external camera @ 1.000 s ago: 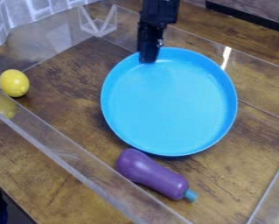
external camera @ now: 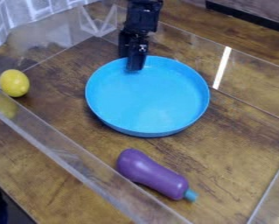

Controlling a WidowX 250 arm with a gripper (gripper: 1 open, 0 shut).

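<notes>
A round blue plate [external camera: 148, 101] lies on the wooden table in the middle of the view. My black gripper [external camera: 136, 52] is at the plate's back rim, its tips over or on that rim; whether it grips the rim is hard to see. A purple toy eggplant [external camera: 151, 173] lies in front of the plate, and a yellow lemon [external camera: 14, 82] sits at the left.
Clear plastic walls run along the left, front and back of the work area. Bare table [external camera: 229, 131] shows to the right of the plate and on the left between lemon and plate.
The plate has shifted back and to the left, away from the eggplant. My gripper has moved slightly left with it. The eggplant and lemon are unmoved.
</notes>
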